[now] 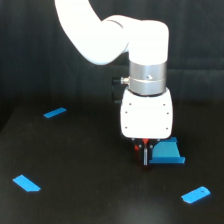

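Note:
Below the white hand of the arm, my gripper (146, 154) points down at the table, right of the middle of the camera view. Its fingers are dark and small, so whether they are open or shut is unclear. A bit of red (138, 147) shows at the fingers; it cannot be made out whether it is a separate object or is held. A blue square tray (167, 153) lies right beside the fingers, its left part hidden by the gripper and hand.
Strips of blue tape lie on the black table: one at the back left (55, 112), one at the front left (26, 184) and one at the front right (196, 195). The left and front middle of the table are clear.

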